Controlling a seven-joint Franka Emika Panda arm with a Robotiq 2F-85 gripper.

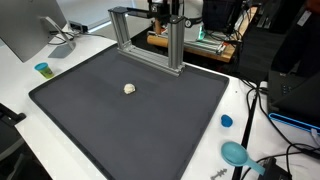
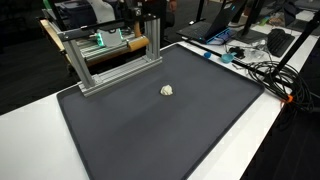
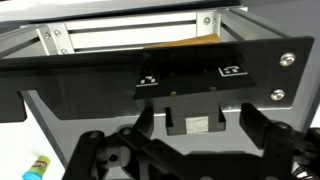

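Observation:
My gripper is open in the wrist view, its dark fingers [image 3: 141, 122] spread to either side of a black block with a pale face [image 3: 194, 125]. That block sits along a black crossbar [image 3: 85, 84] with screws at its right end. Whether the fingers touch the block cannot be told. A small cream-coloured lump [image 1: 129, 88] lies alone on the dark grey mat [image 1: 125, 125], and it also shows in exterior view 2 as a pale lump [image 2: 166, 90]. In both exterior views the fingertips are too small or hidden to make out.
A silver metal frame [image 2: 122, 73] stands at the mat's edge. A green-and-blue cup [image 1: 44, 70] is on the white table left of the mat. A turquoise ladle-like item [image 1: 238, 155] and a blue piece [image 1: 226, 121] lie to the right. Most of the mat is bare.

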